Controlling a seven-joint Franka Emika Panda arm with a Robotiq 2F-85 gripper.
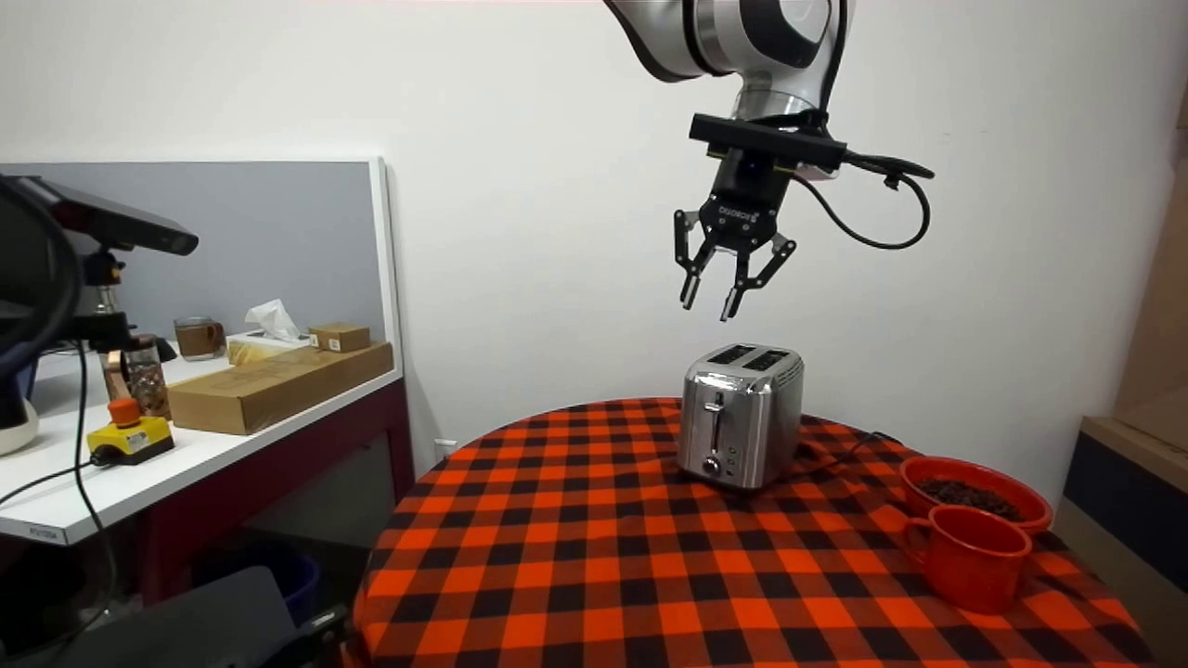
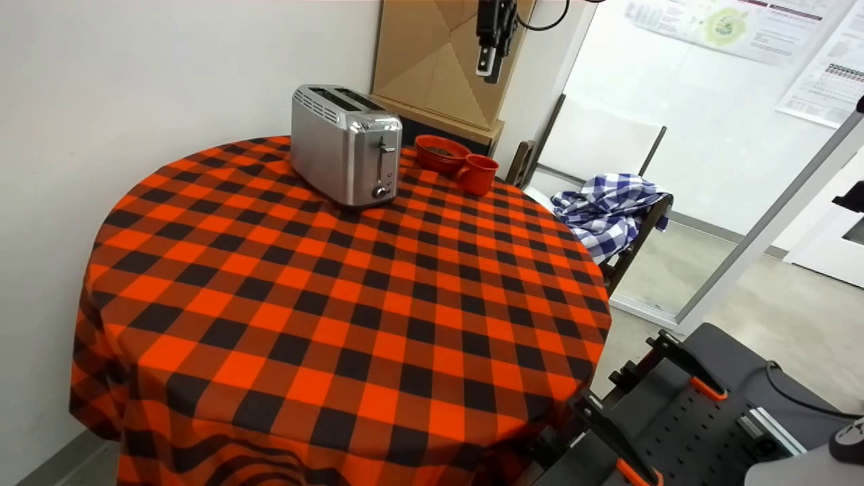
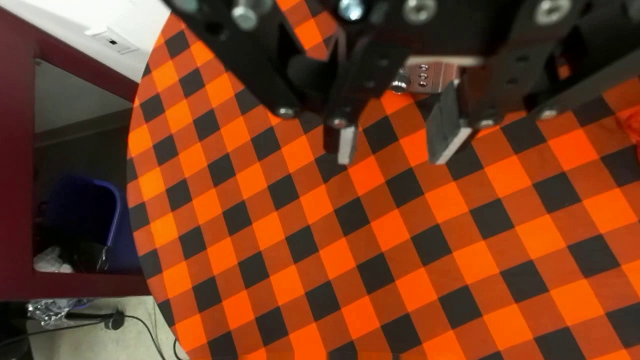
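High above the table hangs my gripper, its two fingers partly apart with empty air between them. Below it stands a silver toaster, upright, both top slots empty as far as shows. In the second exterior view, the gripper is in the upper part, to the right of the toaster. From the wrist, the fingers are seen over the checked cloth. A lower piece of the toaster's front, with its knob and buttons, shows between them; the arm's linkage hides the rest.
A red mug stands in front of a red bowl of dark bits at the table's right. A cord runs behind the toaster. The checked tablecloth is clear on the left and front. A white wall rises close behind.
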